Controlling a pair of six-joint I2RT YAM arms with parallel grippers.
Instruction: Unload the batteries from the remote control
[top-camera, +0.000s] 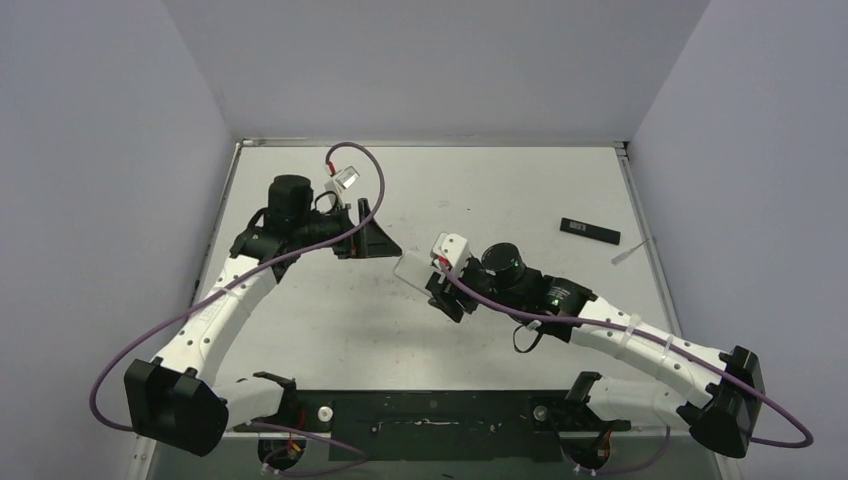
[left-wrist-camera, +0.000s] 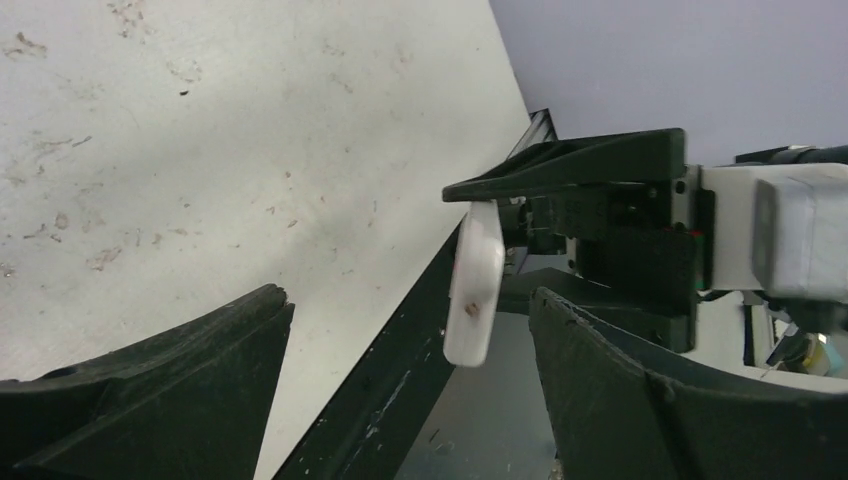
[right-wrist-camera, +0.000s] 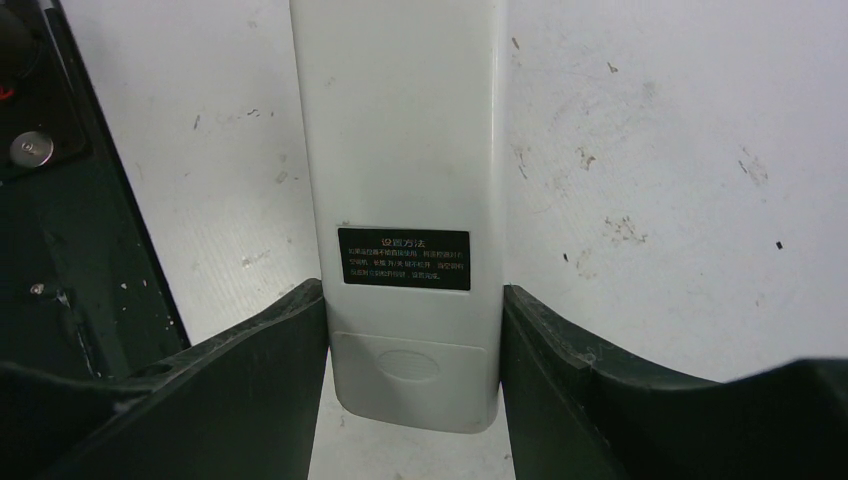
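A white remote control (right-wrist-camera: 405, 130) is gripped between the fingers of my right gripper, its back with a black label facing the right wrist camera. The closed battery cover (right-wrist-camera: 410, 365) sits at its lower end, near the fingertips. In the top view the remote (top-camera: 411, 270) is held above the middle of the table, pointing up and left. Just left of it is my left gripper (top-camera: 385, 245), with nothing between its fingers. The left wrist view shows the left gripper parted, with the remote (left-wrist-camera: 475, 285) seen edge-on beyond the gap. No batteries show.
On the right of the table lies a black rectangular object (top-camera: 590, 231), with a thin pale tool (top-camera: 630, 251) near the right edge. The back and left of the white table are clear. Purple cables loop over both arms.
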